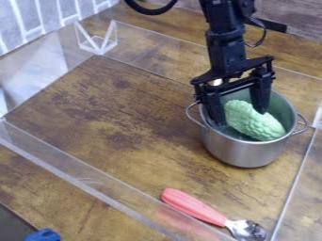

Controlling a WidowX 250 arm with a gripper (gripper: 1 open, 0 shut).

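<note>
My black gripper (233, 87) stands open over a steel pot (239, 148) at the right, its fingers near the rim on either side. Inside the pot lies a pale green, bumpy oblong object (253, 120). Nothing shows held between the fingers.
A spoon with a pink handle (190, 206) lies at the front right. A small blue object (41, 234) sits at the bottom left corner. Clear low walls border the wooden table (94, 122), whose left and middle are bare.
</note>
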